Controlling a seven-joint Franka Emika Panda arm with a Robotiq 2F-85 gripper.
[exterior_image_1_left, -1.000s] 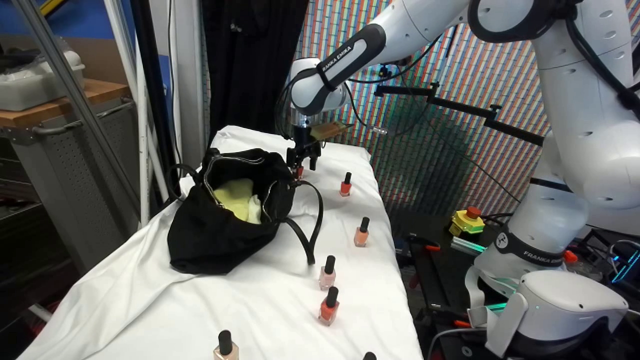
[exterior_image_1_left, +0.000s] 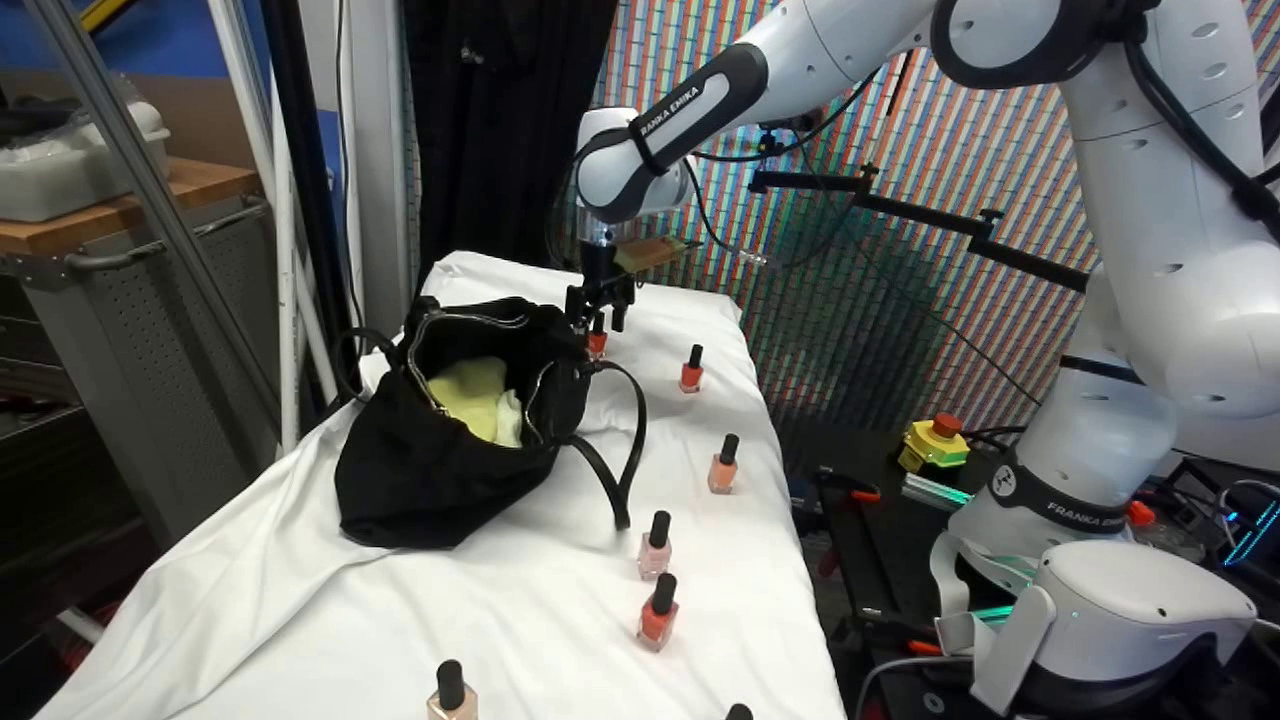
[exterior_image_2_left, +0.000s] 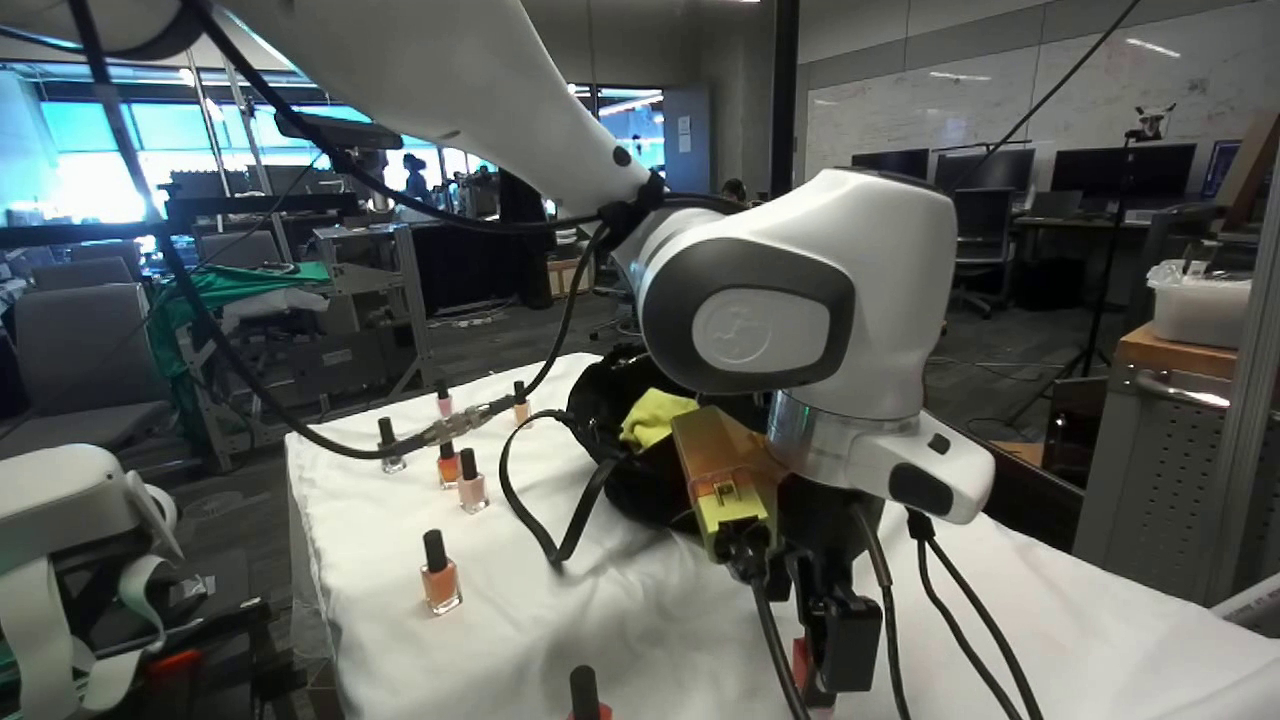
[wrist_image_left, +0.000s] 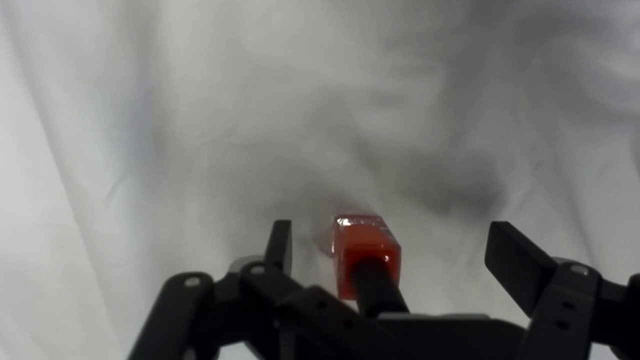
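Observation:
A red nail polish bottle (wrist_image_left: 366, 255) with a black cap stands upright on the white cloth. My gripper is open above it, one finger (wrist_image_left: 279, 249) to each side. The bottle sits closer to the left finger, and neither finger appears to touch it. Exterior view 1 shows the same bottle (exterior_image_1_left: 596, 344) below the gripper (exterior_image_1_left: 601, 314), at the table's far end. From exterior view 2, the gripper's dark fingers (exterior_image_2_left: 849, 644) hide most of it.
A black bag (exterior_image_1_left: 450, 480) lies open beside the gripper, yellow cloth (exterior_image_1_left: 470, 394) inside and its strap (exterior_image_1_left: 618, 480) loose on the table. Several other bottles stand along the right side, including a red one (exterior_image_1_left: 691, 374) and a peach one (exterior_image_1_left: 723, 468). The front left cloth is mostly clear.
My gripper has shifted slightly, up and to the left in exterior view 1. More of the red bottle shows beneath it. The bag and the other bottles have not moved.

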